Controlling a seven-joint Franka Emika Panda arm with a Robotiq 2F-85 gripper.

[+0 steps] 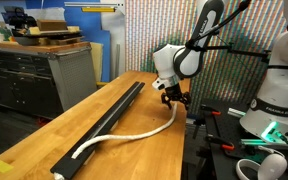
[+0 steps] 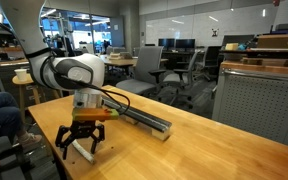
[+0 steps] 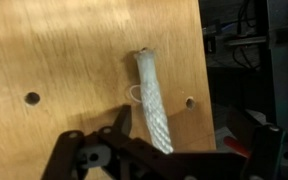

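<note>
A white rope lies curved along the wooden table, its far end under my gripper. In the second exterior view, a short piece of the rope shows below the gripper. Seen from the wrist, the rope's braided end runs down towards the gap of my gripper, whose fingers stand open on either side. Nothing is held. How high the fingertips are over the wood is hard to tell.
A long black bar lies on the table to one side of the rope. The table's edge is close beside the rope's end, with dark equipment beyond it. Much of the tabletop is bare.
</note>
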